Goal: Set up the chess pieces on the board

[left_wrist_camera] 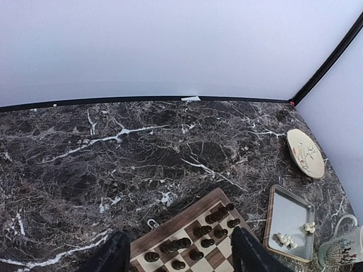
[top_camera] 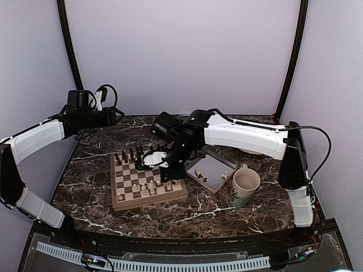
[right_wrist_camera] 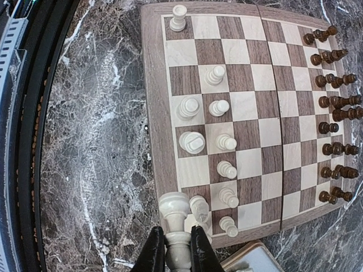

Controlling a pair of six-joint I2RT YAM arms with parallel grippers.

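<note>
In the right wrist view my right gripper is shut on a white chess piece (right_wrist_camera: 174, 205), held above the board's near corner. That piece partly hides the white pieces standing there. The wooden chessboard (top_camera: 146, 202) has dark pieces (right_wrist_camera: 336, 101) along its far side. Several white pieces stand on the near side, including one (right_wrist_camera: 178, 18) alone at a corner and a group around a larger one (right_wrist_camera: 192, 141). In the top view the right arm covers part of the board. My left gripper stands open and empty, above and behind the board's far left.
A grey tray (top_camera: 214, 165) right of the board holds several white pieces (left_wrist_camera: 286, 241). Beside it stands a mug (top_camera: 245, 186). A decorated plate (left_wrist_camera: 306, 154) lies at the back right. The marble table (top_camera: 170, 220) is bare in front of the board.
</note>
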